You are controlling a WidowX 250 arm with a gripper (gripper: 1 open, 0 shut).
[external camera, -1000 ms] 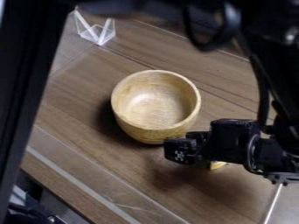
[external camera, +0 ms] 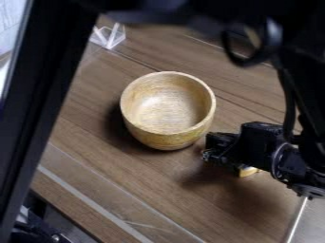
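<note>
A light wooden bowl stands upright in the middle of the wooden table. Just to its lower right is my black gripper, its tips close by the bowl's side; whether they touch it I cannot tell. The gripper looks shut, with nothing visible between its fingers. A small yellowish object is partly hidden under the gripper's body.
A clear angular plastic piece lies at the table's upper left. A black frame runs down the left edge. The lower left of the table is clear, with a pale strip across it.
The gripper has shifted slightly right and changed its angle, its tip now a little higher in view and further right. The bowl has moved slightly, away from the near edge of the table.
</note>
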